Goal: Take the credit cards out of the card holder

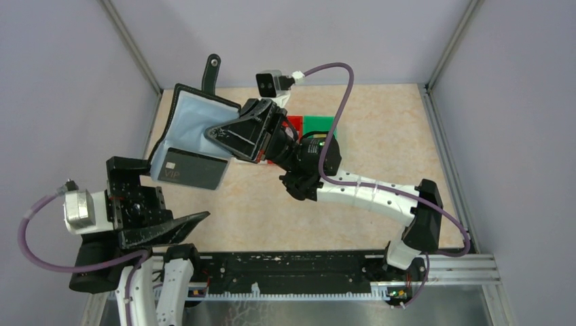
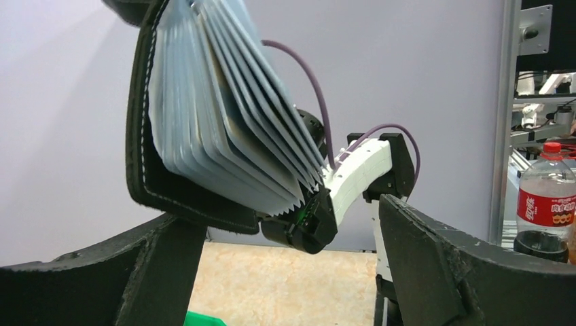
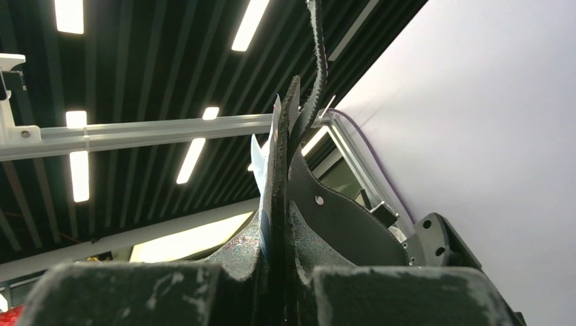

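High over the table is the card holder [image 1: 202, 123], a black booklet with pale clear sleeves, its strap sticking up at the back. A dark card marked VIP [image 1: 197, 171] shows at the lower end of its top sleeve. My right gripper [image 1: 212, 134] is shut on the holder's side edge, which stands between its fingers in the right wrist view. Lower left, my left gripper [image 1: 178, 191] is open, one finger partly hidden behind the holder's corner. In the left wrist view, the fanned sleeves [image 2: 224, 115] rise above and beyond its fingers [image 2: 435, 258], nothing gripped.
Under the right arm a container with red [image 1: 296, 123], green [image 1: 319, 124] and white parts stands on the table, partly covered. Grey walls [image 1: 519, 149] close in both sides. The right half of the tabletop [image 1: 387, 129] is otherwise bare.
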